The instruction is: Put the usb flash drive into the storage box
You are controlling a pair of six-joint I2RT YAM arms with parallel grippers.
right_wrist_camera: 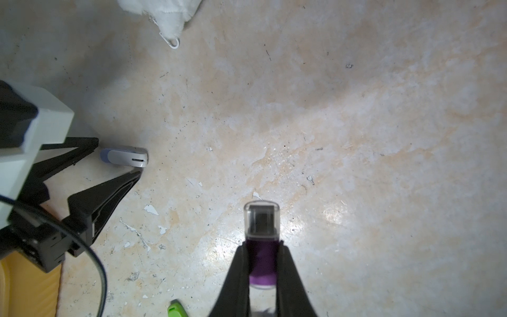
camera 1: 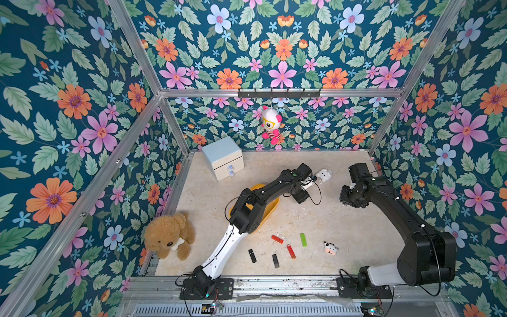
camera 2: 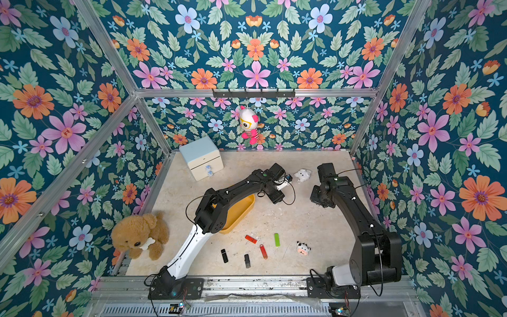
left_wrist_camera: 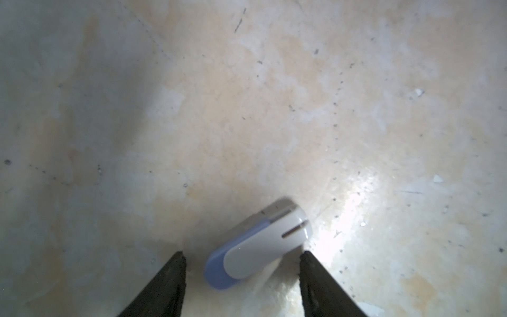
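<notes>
A blue-and-white flash drive lies on the table between the spread fingers of my left gripper. There are gaps beside it in the left wrist view. From the right wrist view, the same drive sits near the left gripper's tips. My right gripper has its fingers closed against both sides of a purple flash drive with a clear end. An orange-yellow open container is partly covered by the left arm. The pale blue-topped box with a drawer front stands at the back left.
Several drives lie at the front: red, orange-red, green and black. A white plush is close beyond the left gripper. A cow toy and a brown bear stand near the edges.
</notes>
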